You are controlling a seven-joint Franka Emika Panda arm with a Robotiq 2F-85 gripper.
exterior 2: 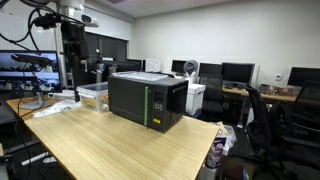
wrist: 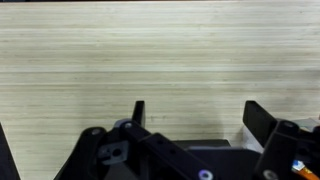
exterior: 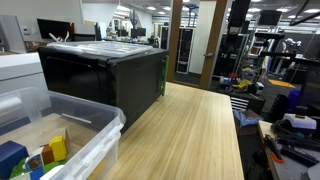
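Note:
My gripper is open in the wrist view, its two dark fingers well apart with bare wood between and beyond them. In exterior view 2 the arm (exterior 2: pixel 75 35) stands at the left, holding the gripper up above the table. A black microwave (exterior: pixel 105 80) sits on the wooden table (exterior: pixel 185 135). Beside it is a clear plastic bin (exterior: pixel 95 115) with several coloured blocks (exterior: pixel 45 155) inside. A corner of the bin shows at the lower right of the wrist view.
Papers or a flat sheet lie on top of the microwave. White crumpled material (exterior 2: pixel 52 107) is at the table's far left in exterior view 2. The front and middle of the tabletop are clear. Office chairs (exterior 2: pixel 275 130) stand beyond the table's right side.

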